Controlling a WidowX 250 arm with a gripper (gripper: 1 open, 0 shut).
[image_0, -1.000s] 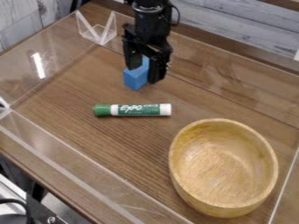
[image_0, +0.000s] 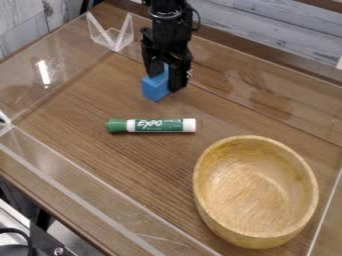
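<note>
My black gripper (image_0: 166, 62) is at the top middle, lowered around a small blue block (image_0: 155, 88) that stands on the wooden table (image_0: 80, 150). The block is partly behind the fingers, and I cannot make out whether they touch it. A green Expo marker (image_0: 151, 126) lies in front of the block.
A large pale yellow bowl (image_0: 254, 190) takes up the lower right. Clear plastic pieces stand at the upper left and left edge. The table's left and middle front are mostly clear, as is the area right of the block.
My gripper has shifted a little from around the block's upper right, its arm moving slightly left. The block, marker and bowl look in about the same places.
</note>
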